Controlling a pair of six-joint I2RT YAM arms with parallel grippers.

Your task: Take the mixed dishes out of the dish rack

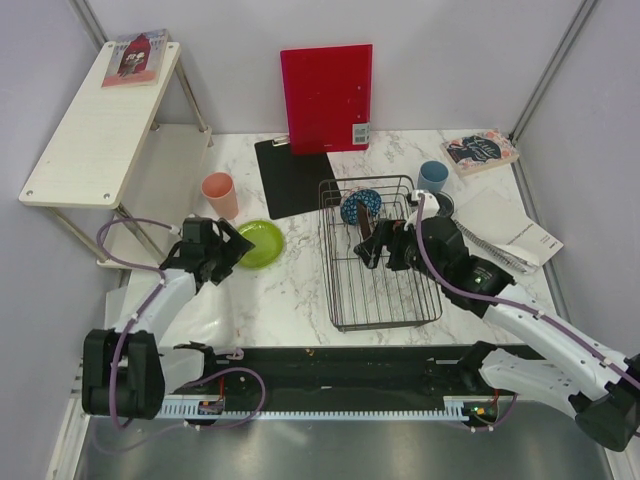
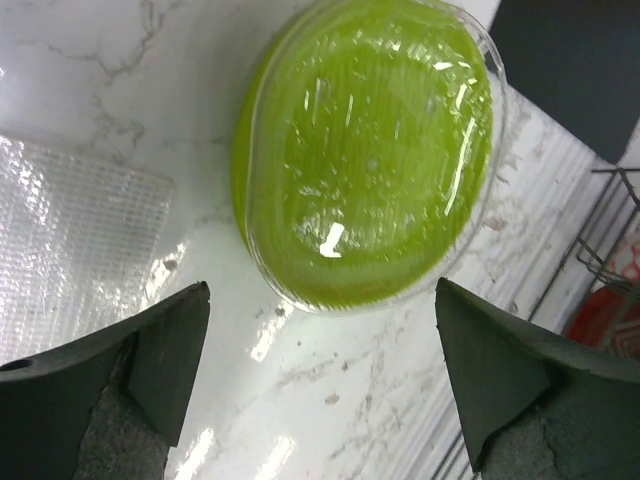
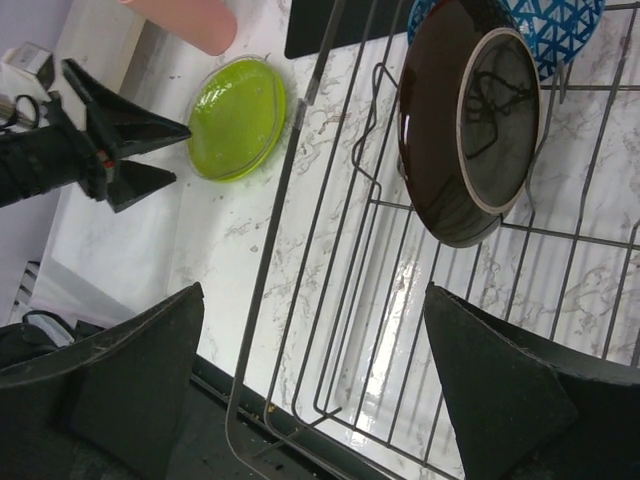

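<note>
A green plate [image 1: 262, 244] lies on the marble counter left of the wire dish rack [image 1: 335, 300]; a clear rim shows around it in the left wrist view. My left gripper stands open at its near side, nothing between the fingers. Two dishes remain upright at the rack's back: a blue patterned one [image 1: 361, 205] and a brown dish [image 3: 440, 130]. Over the rack my right gripper is open and empty, with the brown dish ahead of its fingers. From above, the right arm partly covers the rack's right side.
A pink cup [image 1: 220, 194] stands behind the green plate, beside a white shelf [image 1: 105, 120]. A black clipboard [image 1: 290, 180] lies behind the rack's left side. Blue cup [image 1: 432, 176], book [image 1: 480, 151] and notebook [image 1: 515, 235] sit at right. Counter between plate and rack is clear.
</note>
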